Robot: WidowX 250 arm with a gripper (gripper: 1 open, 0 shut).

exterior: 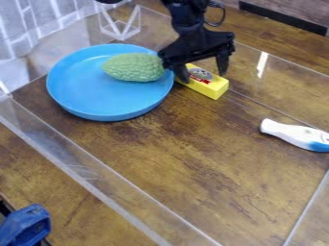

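Observation:
The black gripper (195, 60) is at the top centre of the camera view, open, its fingers spread over a yellow box (209, 87) with a red and grey label. A green textured object (133, 67) lies in the upper part of a blue plate (106, 97), just left of the gripper. Whether the fingers touch the box is hard to tell.
A white bottle (293, 135) lies on its side on the wooden table (193, 178) at the right. A blue object (23, 226) is at the bottom left corner. The lower middle of the table is clear.

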